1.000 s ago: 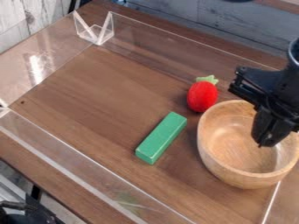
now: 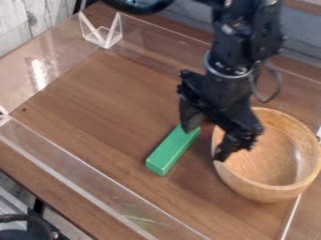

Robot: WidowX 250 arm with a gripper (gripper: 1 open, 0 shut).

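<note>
My dark gripper (image 2: 213,131) hangs open over the middle right of the table, its lower parts above the upper end of a green block (image 2: 174,150) and the left rim of a wooden bowl. The green block lies on the wooden table left of the bowl (image 2: 273,178). The red strawberry seen earlier behind the bowl is now hidden by the arm. Whether anything is between the fingers is not clear.
A clear plastic bracket (image 2: 103,30) stands at the back left. The left half of the table (image 2: 88,103) is bare. A wall runs along the back.
The arm has moved left from over the bowl's right side to over the green block and the bowl's left rim, covering the strawberry. The block and bowl have not moved.
</note>
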